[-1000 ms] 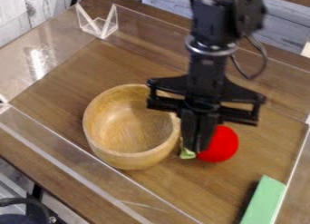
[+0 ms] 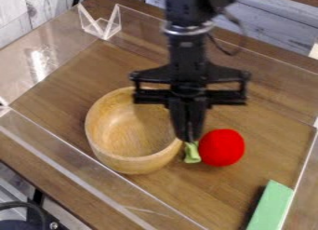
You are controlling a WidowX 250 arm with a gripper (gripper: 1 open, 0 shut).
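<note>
My black gripper [image 2: 189, 111] hangs blurred over the middle of the table, just right of a round wooden bowl [image 2: 118, 127]. Its fingertips are dark and hard to make out; nothing shows held between them. Below it lies a small pale green object [image 2: 192, 154], beside a red ball-like object [image 2: 224, 147] at the bowl's right.
A light green block [image 2: 270, 209] lies at the lower right. A clear plastic piece [image 2: 102, 20] stands at the back left edge. The wooden table [image 2: 56, 94] has free room at left and behind.
The arm has turned and shifted slightly, now more blurred, with more of the red object uncovered than a second ago. The bowl and other objects look unmoved.
</note>
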